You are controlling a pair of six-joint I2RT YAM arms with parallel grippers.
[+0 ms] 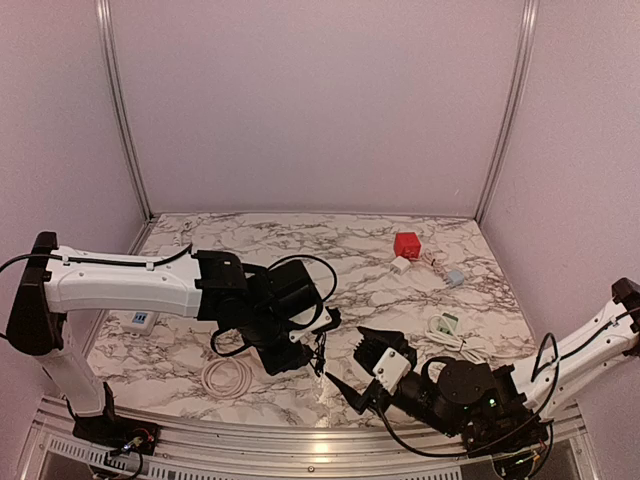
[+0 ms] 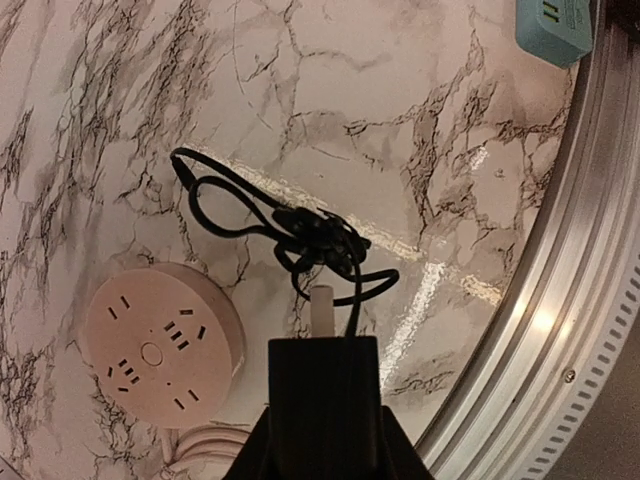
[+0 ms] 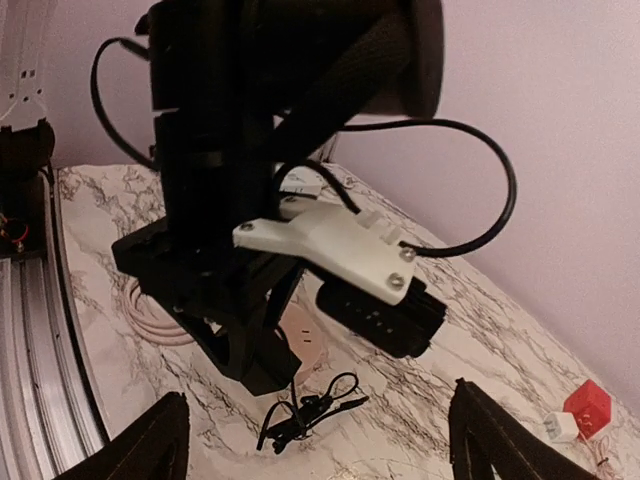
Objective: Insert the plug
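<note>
My left gripper (image 1: pixel 312 362) is shut with something between its fingers, low at the front middle; in the left wrist view a black block (image 2: pixel 322 405) with a cable fills the space between the fingers, a pale tip (image 2: pixel 321 305) showing beyond it. A bundled black cable (image 2: pixel 320 237) lies on the marble below. The round pink socket (image 2: pixel 150 340) lies beside it, its coiled cord (image 1: pixel 227 378) at front left. My right gripper (image 1: pixel 350 375) stands open to the right of the left one, facing it, its fingers (image 3: pixel 500 440) apart with nothing held.
A white power strip (image 1: pixel 138 320) lies at the left, a red cube (image 1: pixel 406 244) and white cube (image 1: pixel 400 264) at back right. A blue-green strip (image 2: pixel 552 25) sits by the metal front rail (image 2: pixel 545 330). A white cable (image 1: pixel 455 340) lies at right.
</note>
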